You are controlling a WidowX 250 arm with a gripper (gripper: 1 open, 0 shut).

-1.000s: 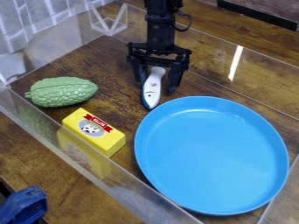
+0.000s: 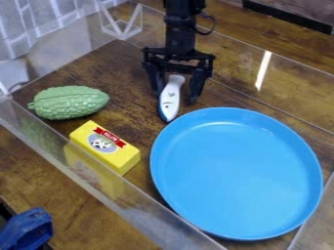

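Observation:
The black gripper [image 2: 178, 80] is low over the wooden board at the top middle, its fingers around a white elongated object [image 2: 169, 104] with a dark mark near its lower end. Whether the fingers grip it or only surround it is unclear.
A green bumpy vegetable [image 2: 68, 102] lies at left, a yellow box [image 2: 104, 146] below it. A large blue plate [image 2: 235, 174] fills the lower right. Clear walls edge the board, and a blue object [image 2: 26, 230] sits outside at bottom left. Bare wood lies right of the gripper.

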